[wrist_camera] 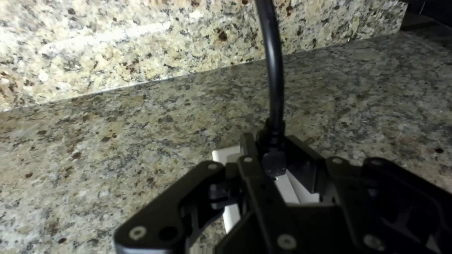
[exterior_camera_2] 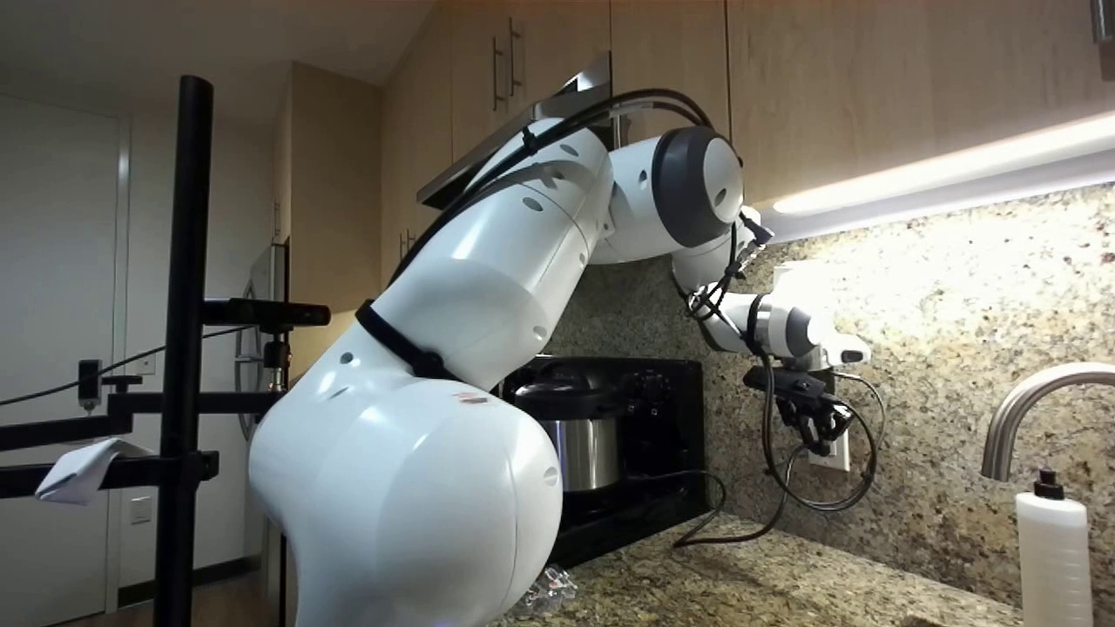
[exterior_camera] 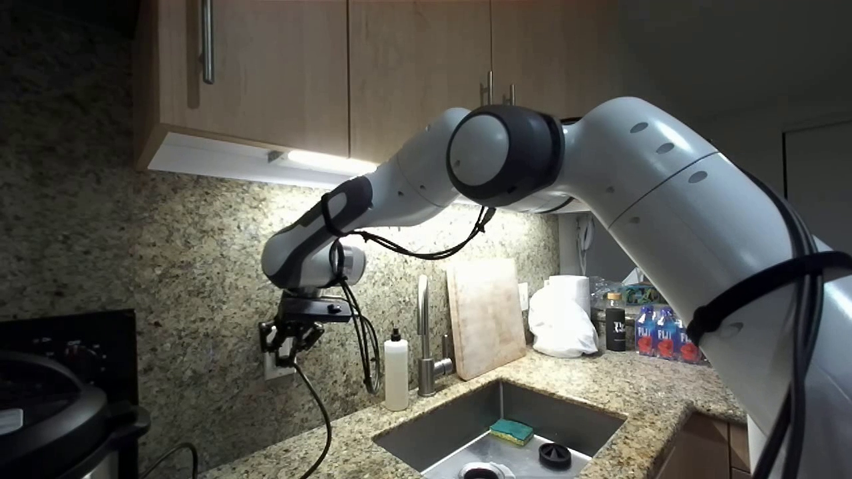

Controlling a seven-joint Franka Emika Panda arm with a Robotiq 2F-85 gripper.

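In the wrist view, my gripper is shut on a black plug (wrist_camera: 274,162), whose cord (wrist_camera: 275,76) runs up and away between the fingers. Right behind the plug is a white wall outlet (wrist_camera: 226,155), largely covered by the fingers. How far the plug sits in or off the socket cannot be told. Exterior view 1 has the gripper (exterior_camera: 289,339) against the granite backsplash at the outlet (exterior_camera: 275,368), its cord hanging to the counter. From the other side, the second exterior view also places the gripper (exterior_camera_2: 821,428) in front of the outlet (exterior_camera_2: 834,455).
A cooker (exterior_camera: 48,415) stands left of the outlet on the stove. To the right are a white bottle (exterior_camera: 396,374), a faucet (exterior_camera: 425,343) and a sink (exterior_camera: 459,415) holding a sponge (exterior_camera: 512,432). Cabinets (exterior_camera: 263,72) hang overhead.
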